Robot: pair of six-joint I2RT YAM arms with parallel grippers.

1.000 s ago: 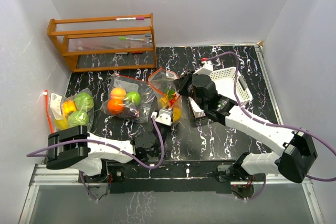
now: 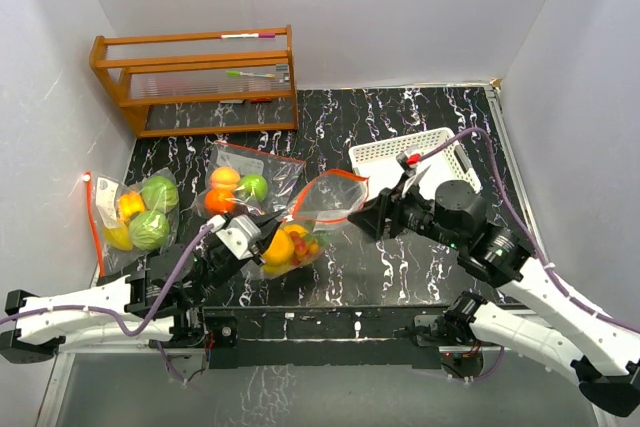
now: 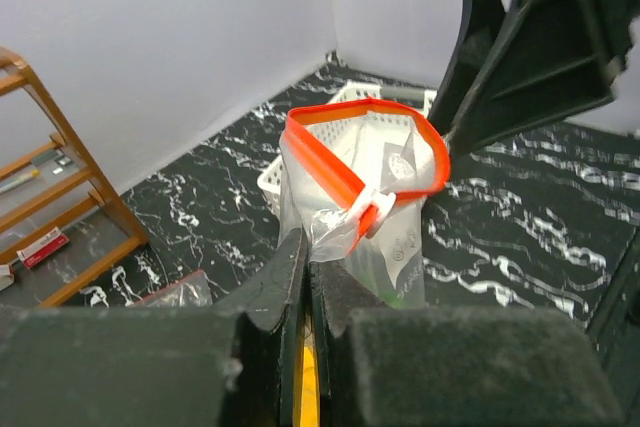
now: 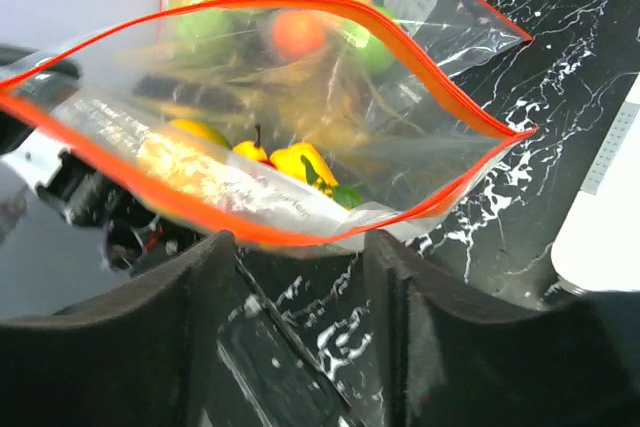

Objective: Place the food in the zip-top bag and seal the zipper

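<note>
A clear zip bag with orange zipper [image 2: 318, 202] holds yellow, red and orange food [image 2: 290, 247], its mouth spread. My left gripper [image 2: 275, 222] is shut on the bag's upper corner, as the left wrist view [image 3: 308, 287] shows. My right gripper [image 2: 365, 215] is at the bag's other end; in the right wrist view [image 4: 295, 277] its part-open fingers face the zipper edge. Two more bags lie left: one with yellow pepper and cabbages [image 2: 150, 229], one with round fruit [image 2: 225, 182].
A white basket [image 2: 380, 152] stands at the back right, a wooden rack [image 2: 200, 130] with markers at the back left. Walls bound the counter on left, back and right. The front middle counter is fairly clear.
My left gripper has moved left with the bag, which now stretches sideways with its mouth wider. My right gripper has moved down toward the front.
</note>
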